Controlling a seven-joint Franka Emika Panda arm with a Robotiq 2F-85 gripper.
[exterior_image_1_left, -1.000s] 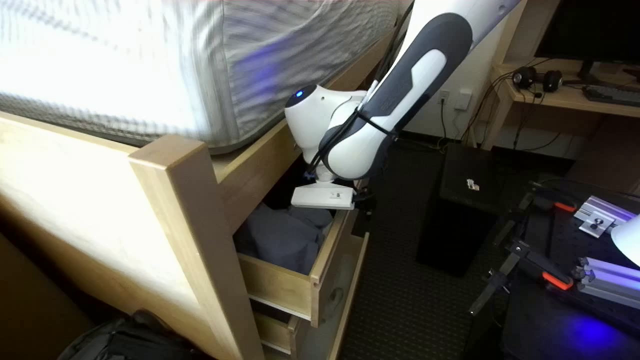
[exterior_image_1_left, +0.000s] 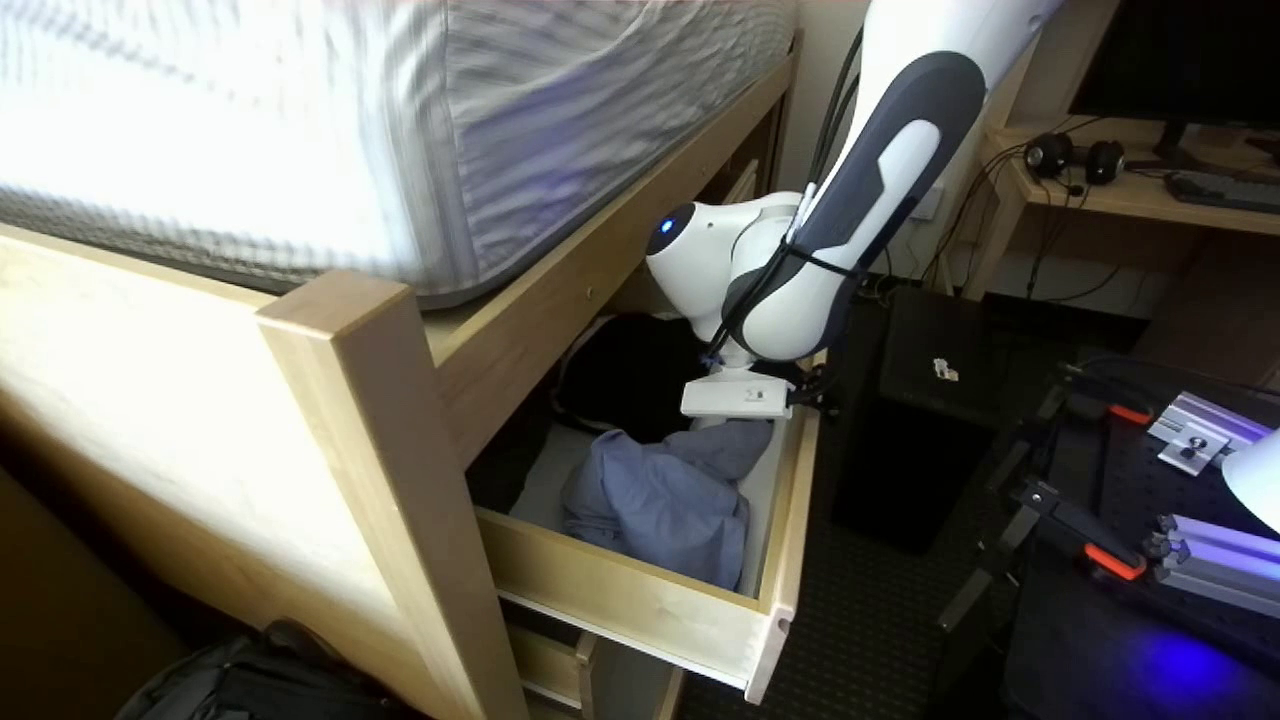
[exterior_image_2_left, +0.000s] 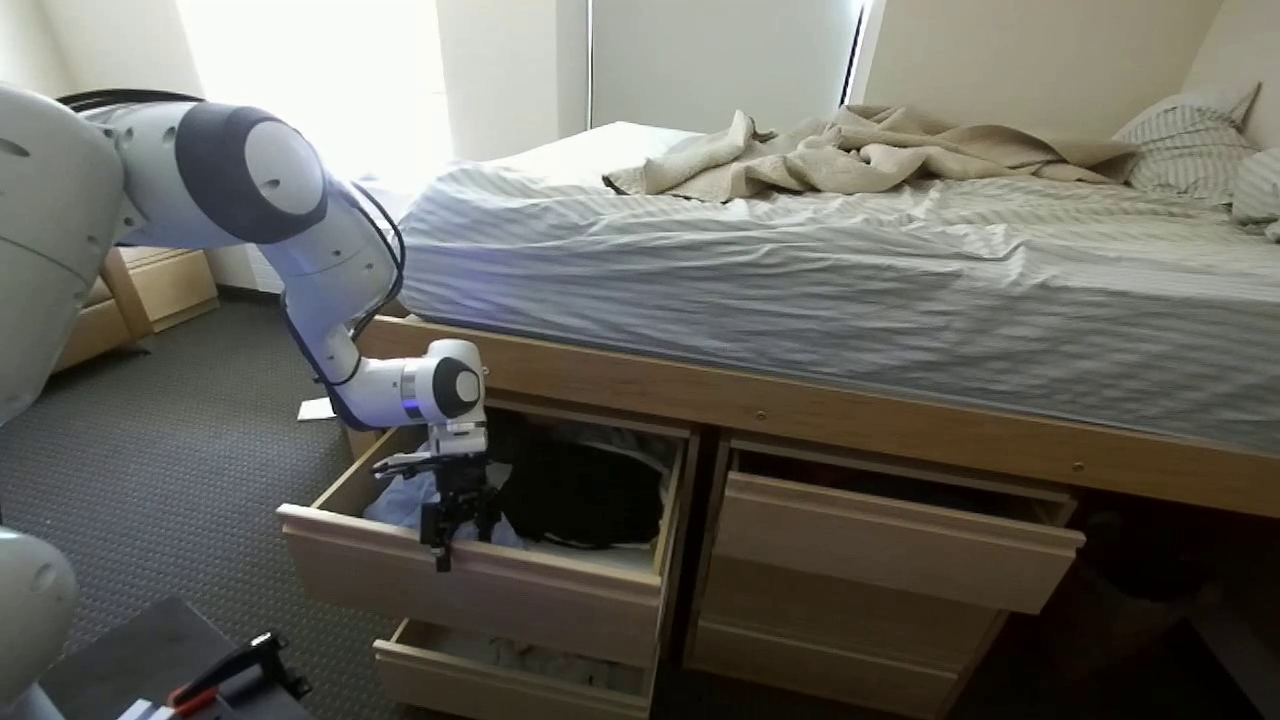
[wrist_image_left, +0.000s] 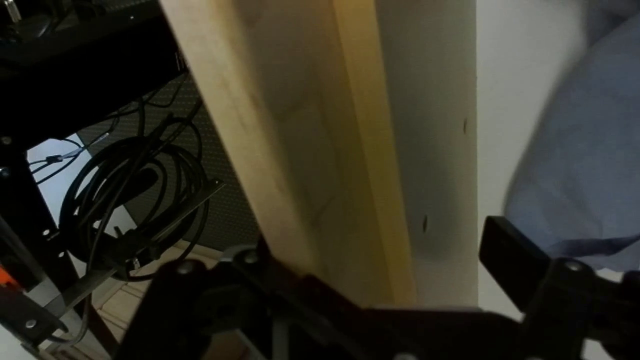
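The upper left drawer (exterior_image_2_left: 360, 558) under the bed stands far out. My gripper straddles its front board (wrist_image_left: 318, 144), fingers wide. One finger (wrist_image_left: 510, 258) is inside the drawer; the other side of the gripper is outside, dark and partly hidden beside the board. Whether either finger touches the wood is unclear. Blue-grey cloth (exterior_image_1_left: 660, 504) lies in the drawer near the front, apart from the inner finger. Behind it sits a black cloth item (exterior_image_2_left: 582, 490).
Below, a lower drawer (exterior_image_2_left: 510, 684) is partly out. The right-hand drawer (exterior_image_2_left: 900, 546) also stands ajar. A black box (exterior_image_1_left: 930, 408) stands on the floor past the drawer front, with a strip of carpet between. The bed rail (exterior_image_1_left: 654, 228) runs above the drawer.
The upper drawer has come out further from the bed, showing more of its inside and cloth. My arm and gripper have moved outward with its front, rightward in exterior view 1.
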